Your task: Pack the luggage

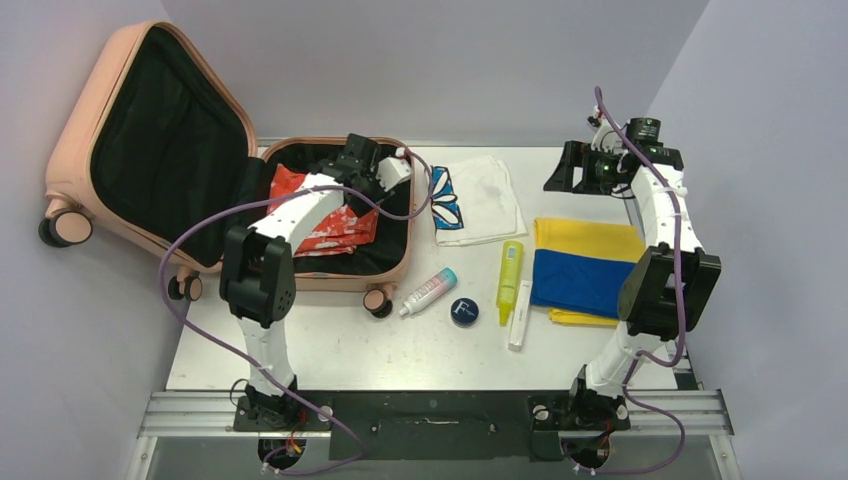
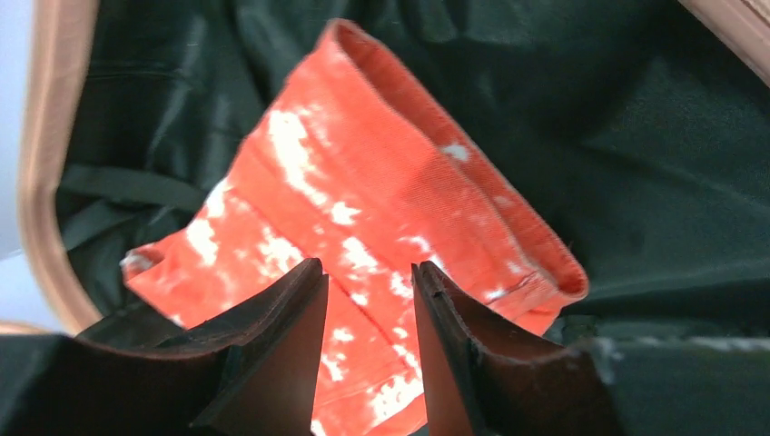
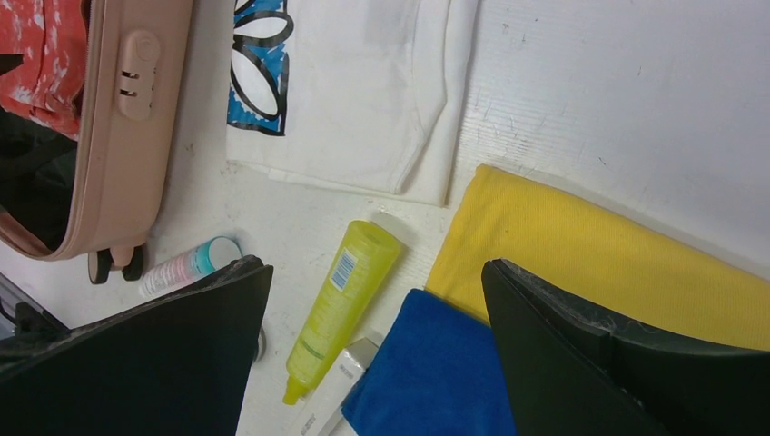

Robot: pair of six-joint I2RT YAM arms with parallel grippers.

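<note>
A folded red-and-white patterned cloth (image 1: pixel 330 235) lies inside the open pink suitcase (image 1: pixel 340 283). My left gripper hangs over this cloth (image 2: pixel 363 209), fingers a little apart, with nothing seen held. My right gripper (image 1: pixel 565 170) is open above the table's right side, empty. On the table lie a white cloth with a blue flower print (image 1: pixel 480 200), yellow (image 1: pixel 590 235) and blue (image 1: pixel 575 280) folded cloths, a yellow-green tube (image 1: pixel 508 270), a white box (image 1: pixel 519 320), a spray bottle (image 1: pixel 430 290) and a round dark tin (image 1: pixel 464 312).
The suitcase lid (image 1: pixel 160 140) stands open at the left. The front middle of the table (image 1: pixel 420 360) is bare. Walls bound the back and sides. Purple cables loop over both arms.
</note>
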